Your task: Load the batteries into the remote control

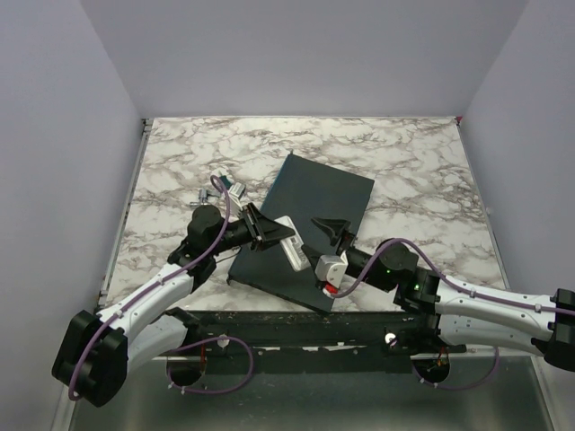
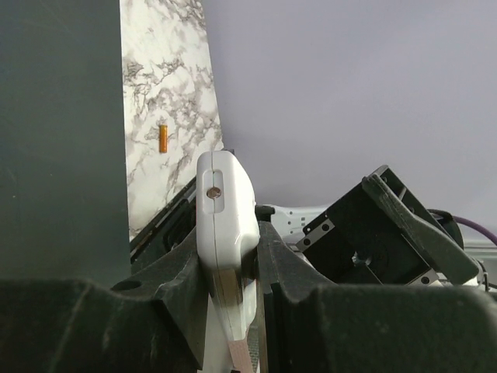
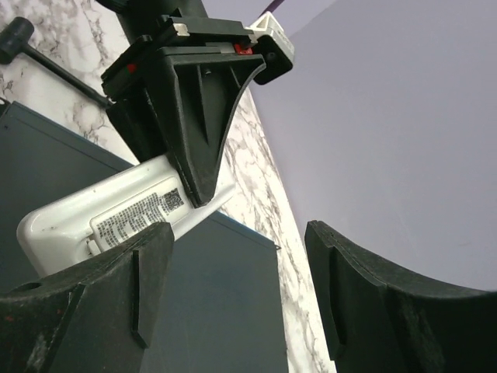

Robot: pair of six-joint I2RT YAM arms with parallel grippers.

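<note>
The white remote (image 1: 293,249) is held up over the dark mat by my left gripper (image 1: 275,231), which is shut on it; in the left wrist view the remote (image 2: 225,210) stands end-on between that gripper's fingers. The right wrist view shows its labelled face (image 3: 136,214). My right gripper (image 1: 321,250) is open at the remote's near end, with one finger (image 3: 116,303) close to it, and the other (image 3: 373,303) apart. A small orange battery (image 2: 163,138) lies on the marble in the left wrist view.
The dark mat (image 1: 314,189) fills the middle of the marble table (image 1: 422,162). Some small items, partly hidden, lie at the left beside my left arm. The back and right of the table are clear.
</note>
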